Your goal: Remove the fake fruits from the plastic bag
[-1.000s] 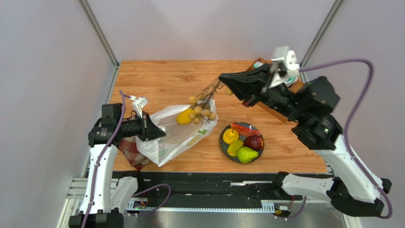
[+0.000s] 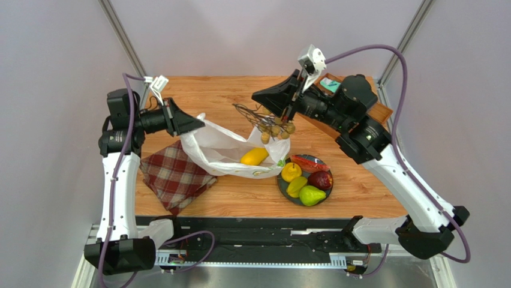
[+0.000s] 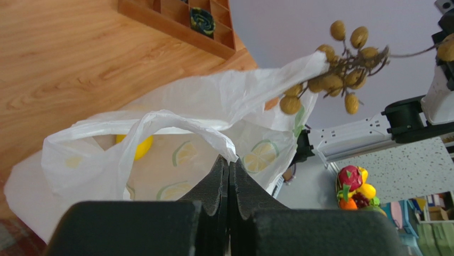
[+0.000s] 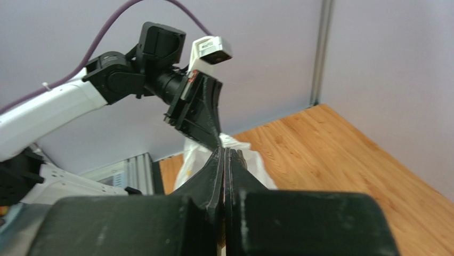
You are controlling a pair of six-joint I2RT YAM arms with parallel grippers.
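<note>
My left gripper (image 2: 195,125) is shut on the rim of the white plastic bag (image 2: 222,162) (image 3: 80,181), lifting its left end. A yellow mango (image 2: 253,156) (image 3: 139,146) lies inside the bag. My right gripper (image 2: 261,99) is shut above the bag's right end, with a bunch of longan-like fruit on twigs (image 2: 273,127) (image 3: 333,80) hanging from it over the bag's edge. The fingertips' hold on the twigs is hard to see in the right wrist view.
A dark plate (image 2: 282,186) of several fruits stands right of the bag. A checked cloth (image 2: 171,174) lies at the left. A wooden divided box (image 2: 378,111) (image 3: 154,16) is at the back right, partly behind the right arm. The back-middle table is clear.
My left gripper has risen and moved back, lifting the bag's end. My right gripper, holding the fruit bunch, has moved leftward since about a second ago.
</note>
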